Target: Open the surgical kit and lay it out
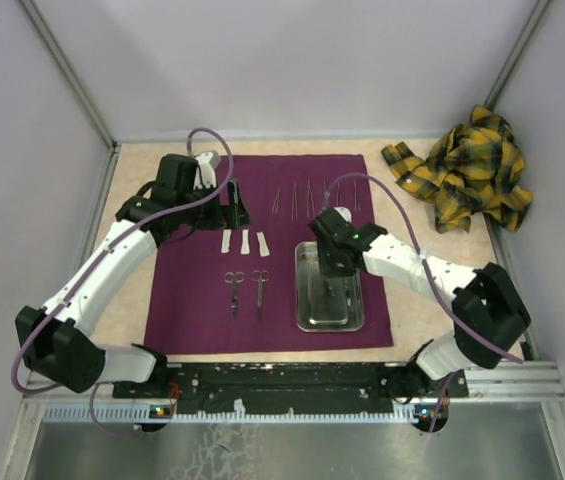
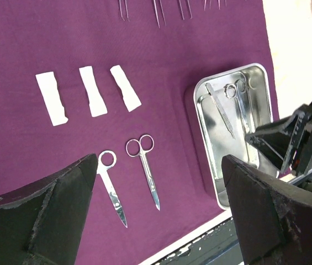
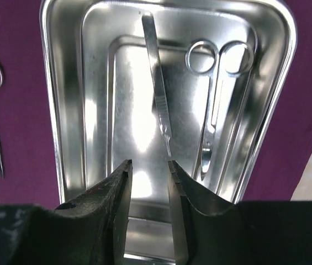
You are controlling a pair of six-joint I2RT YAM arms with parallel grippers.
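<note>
A steel tray (image 1: 302, 300) sits right on the purple cloth, holding a slim scalpel-like tool (image 3: 156, 72) and scissors (image 3: 213, 77). My right gripper is over the tray, fingers apart near the slim tool's lower end, nothing visibly between them. My left gripper (image 1: 232, 205) hangs open above the upper-left cloth. Two scissors (image 2: 147, 171) lie left of the tray, three white pieces (image 2: 92, 94) above them, and several tweezers (image 1: 294, 200) in a row at the back.
A crumpled yellow plaid cloth (image 1: 462, 170) lies on the table at the back right. The purple cloth (image 1: 182, 310) has bare areas at left and front. Pale table edges surround it.
</note>
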